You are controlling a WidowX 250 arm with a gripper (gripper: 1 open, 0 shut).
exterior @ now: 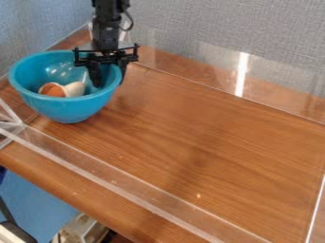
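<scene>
A large teal bowl (57,104) sits at the left end of the wooden table. Inside it lie an orange round item (51,89) and a pale white piece (74,88) beside it. My black gripper (102,71) reaches down from above into the right side of the bowl, its fingers partly hidden behind the rim and in shadow. I cannot tell whether anything is between them.
The wooden table (216,152) is clear to the right and front of the bowl. Clear panels run along its edges, and speckled walls stand behind and to the left.
</scene>
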